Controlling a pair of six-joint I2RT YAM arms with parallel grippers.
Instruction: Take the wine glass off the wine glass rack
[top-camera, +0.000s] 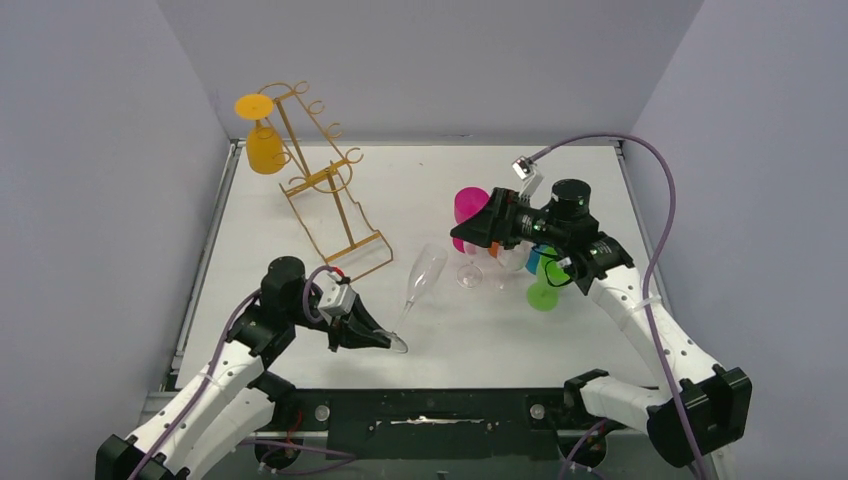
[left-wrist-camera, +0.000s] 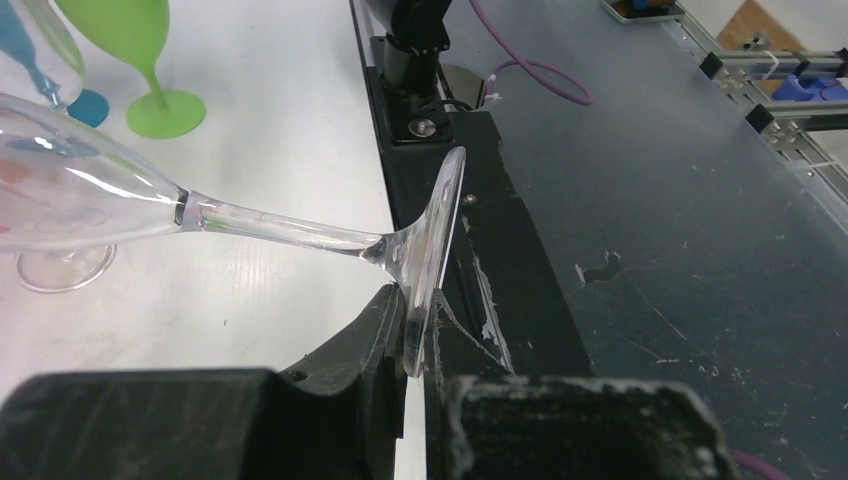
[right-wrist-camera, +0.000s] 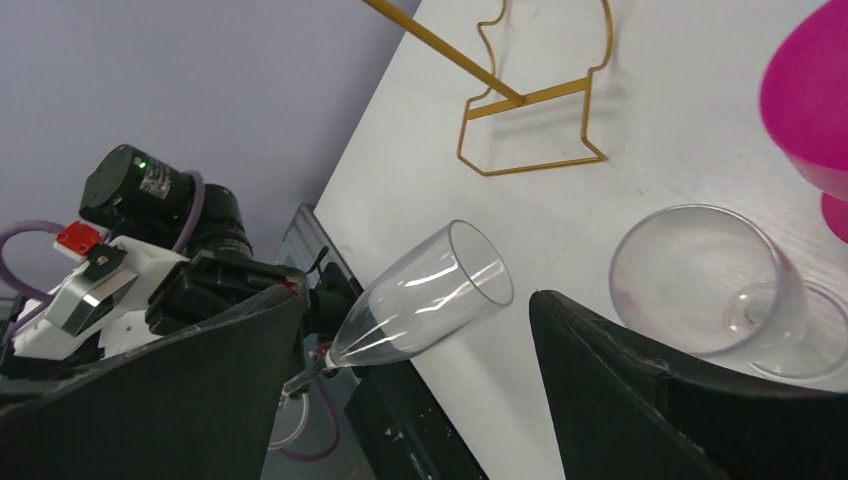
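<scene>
A clear wine glass (top-camera: 427, 271) is tilted above the front middle of the table, its bowl pointing away and to the right. My left gripper is shut on the rim of its foot, and the stem and bowl stay free. The gold wine glass rack (top-camera: 329, 180) stands at the back left with a yellow glass (top-camera: 265, 149) hanging upside down on it. My right gripper is open above the standing glasses, with nothing gripped; the held glass shows beyond its fingers (right-wrist-camera: 640, 400) in the right wrist view.
Several glasses stand right of centre beneath the right arm: a magenta one (right-wrist-camera: 815, 110), a clear one (right-wrist-camera: 700, 270) and a green one (left-wrist-camera: 165, 113) among them. Grey walls enclose the back and sides. The table's front middle is bare.
</scene>
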